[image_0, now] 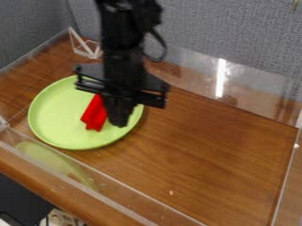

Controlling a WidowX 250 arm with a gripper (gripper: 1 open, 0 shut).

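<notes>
A red block (95,113) lies on a round green plate (56,119) on the left of the wooden table. My black gripper (119,110) hangs over the right part of the plate, just right of the block and partly covering it. Its fingers look close together, but whether they are fully shut is hard to make out.
A white wire object (85,47) stands at the back left. A pale green item (59,163) shows at the front left by a clear edge. The right half of the wooden table (218,163) is bare, with grey walls behind.
</notes>
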